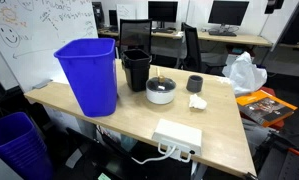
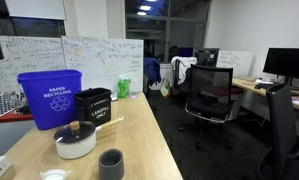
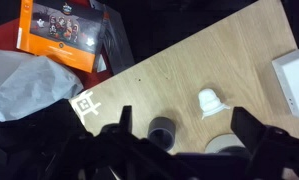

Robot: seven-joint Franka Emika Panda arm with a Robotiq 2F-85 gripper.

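My gripper stands open in the wrist view, high over the desk, with nothing between its dark fingers. Below it are a dark grey mug (image 3: 162, 132) and a small white crumpled item (image 3: 210, 102). A white pot (image 3: 227, 144) is partly hidden behind the fingers. In exterior view 1 the lidded pot (image 1: 161, 92) rests on the desk, the mug (image 1: 194, 81) to its right and the white item (image 1: 197, 102) in front. A blue paper recycling bin (image 2: 51, 98) stands beside a black landfill bin (image 2: 93, 106).
A white box with a cable (image 1: 177, 137) lies near the desk's front edge. A plastic bag (image 3: 27, 93) and an orange-and-black package (image 3: 61, 32) lie beyond the desk's other end. Bare desktop (image 1: 221, 118) shows right of the white item.
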